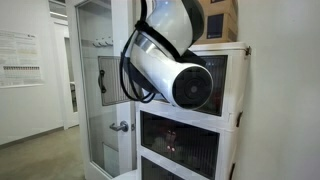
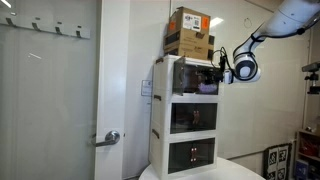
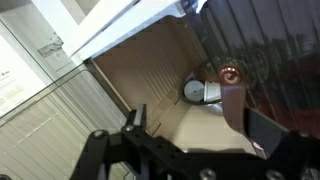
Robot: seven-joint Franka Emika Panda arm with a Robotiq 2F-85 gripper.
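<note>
A white cabinet with dark see-through doors (image 2: pixel 193 117) stands in the middle of exterior view 2. At its top level, a see-through door (image 1: pixel 115 80) with a dark handle swings out to the left. My gripper (image 2: pixel 222 72) is at the front of this top level; the arm hides it in exterior view 1. In the wrist view, the gripper has its two black fingers (image 3: pixel 135 138) wide apart. A brown handle-like piece with a round knob (image 3: pixel 231 75) is close to the right finger; contact cannot be judged. Beyond lies a pale round object (image 3: pixel 201 90).
Cardboard boxes (image 2: pixel 188 33) are stacked on the cabinet. The lower doors (image 1: pixel 178 143) look closed. A room door with a metal lever (image 2: pixel 108 138) is to the left, and the wall (image 1: pixel 285 90) is right of the cabinet.
</note>
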